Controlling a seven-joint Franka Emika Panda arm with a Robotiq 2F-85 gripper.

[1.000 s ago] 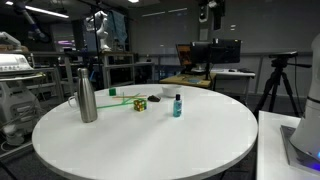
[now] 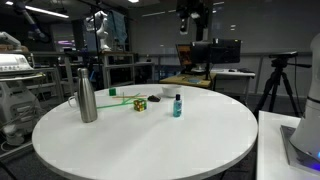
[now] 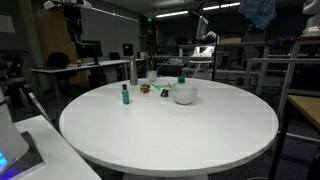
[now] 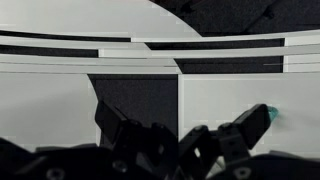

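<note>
High above the round white table [image 2: 130, 150], my gripper [image 2: 190, 24] hangs at the top of exterior view 1, well clear of every object. Its two dark fingers are spread wide in the wrist view, and the fingers look open with nothing held. A small teal bottle with a dark cap [image 2: 177, 107] stands upright near the table's middle; part of something teal [image 4: 272, 112] shows beside the right finger in the wrist view. Farther left are a yellow patterned cube [image 2: 140, 104] and a tall steel flask with a white mug just behind it.
A white bowl [image 3: 186, 96], a small dark object [image 3: 164, 93], green strips [image 2: 116, 104] and a green block [image 3: 181, 80] lie toward the table's far side. Plenty of bare tabletop surrounds the bottle's near side.
In exterior view 1 my gripper has shifted left and slightly down, still high over the table. The objects on the table have stayed where they were.
</note>
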